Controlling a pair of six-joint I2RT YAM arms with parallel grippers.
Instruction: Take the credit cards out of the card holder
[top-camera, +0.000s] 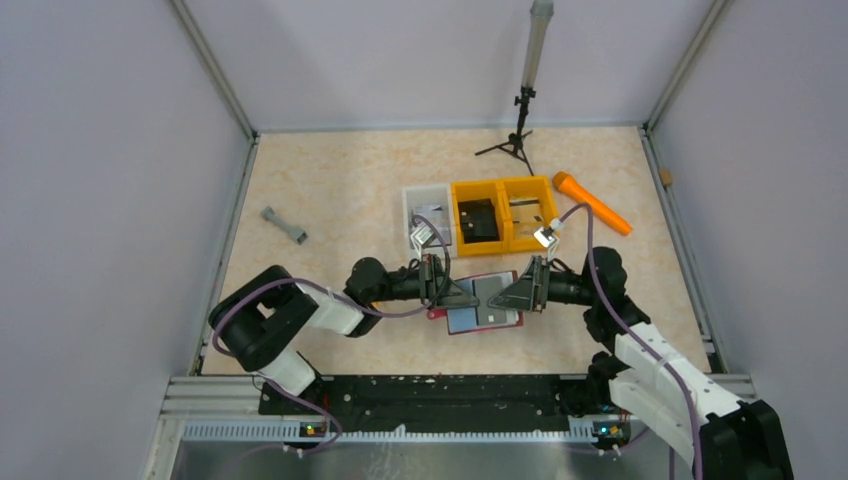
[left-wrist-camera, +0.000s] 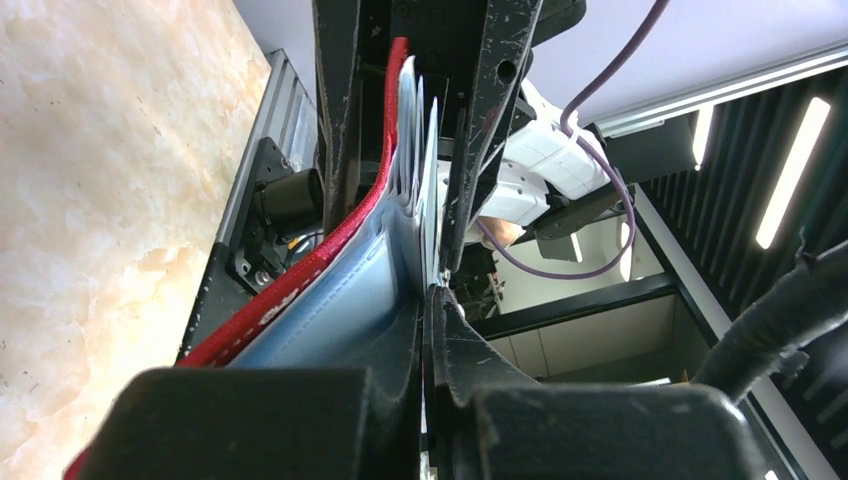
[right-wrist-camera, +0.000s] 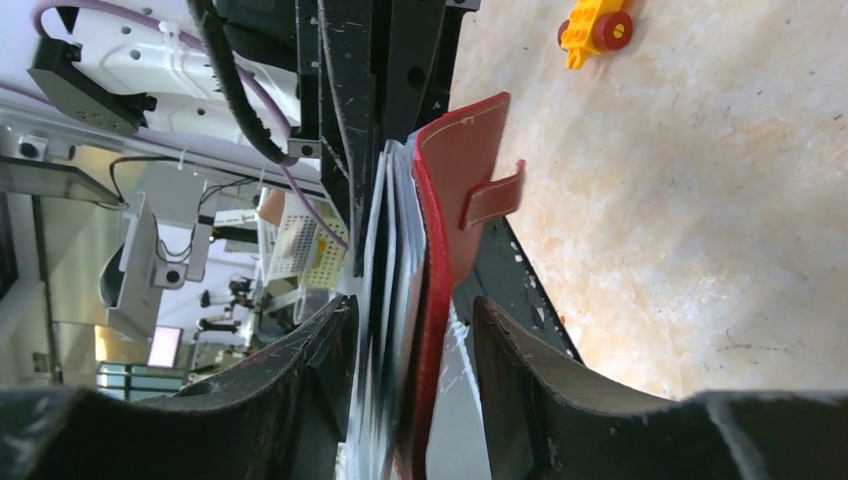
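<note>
The red card holder, with pale blue sleeves and a grey panel, is held up between both grippers in the middle. In the left wrist view my left gripper is shut at the sleeves' edge; whether a thin layer is between its fingertips is hard to see. My right gripper stands open around the holder's stacked sleeves and red cover, seen edge-on in the right wrist view.
A white bin and yellow two-compartment bin stand behind the grippers. An orange microphone lies right, a grey tool left. A yellow toy with red wheels shows in the right wrist view.
</note>
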